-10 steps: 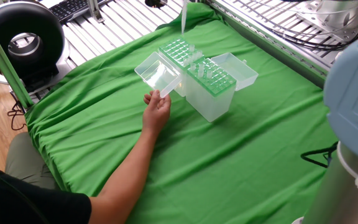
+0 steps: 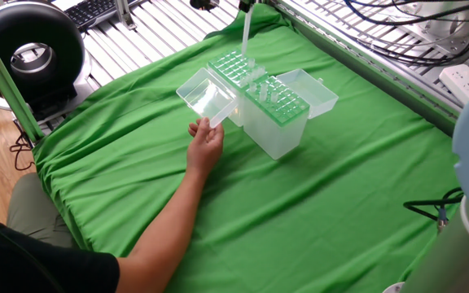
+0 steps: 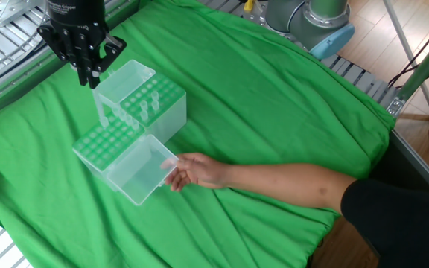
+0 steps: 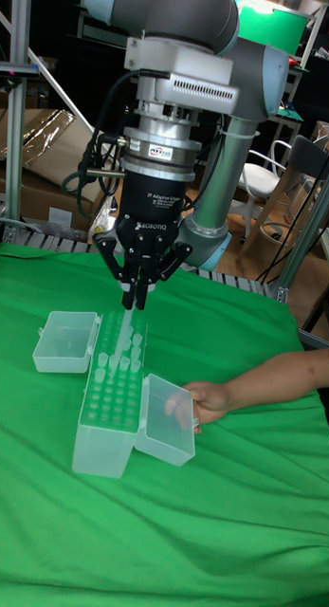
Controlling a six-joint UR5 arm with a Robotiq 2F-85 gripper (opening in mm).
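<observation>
My gripper [image 3: 90, 80] is shut on the top of a long translucent pipette tip [image 2: 247, 34], which points downward, nearly upright. It hangs over one of the green-topped tip racks [image 3: 112, 146]; whether its lower end is inside a hole, I cannot tell. Several other tips [image 3: 154, 100] stand in the racks, mostly near where the racks meet. Two clear lids [image 4: 66, 342] are swung open on opposite sides, one on each of two racks standing together. In exterior view 3 the gripper's dark fingers [image 4: 141, 293] are close together above the racks' far part.
A person's hand [image 2: 205, 146] holds one open lid, with the forearm lying across the green cloth [image 2: 340, 220]. Clear cloth surrounds the racks elsewhere. A power strip [image 2: 465, 83] and cables lie beyond the table edge.
In exterior view 1 the held tip has come down toward the racks and shifted slightly right. The arm's blue-capped joint has moved right. Racks, lids and hand look unchanged.
</observation>
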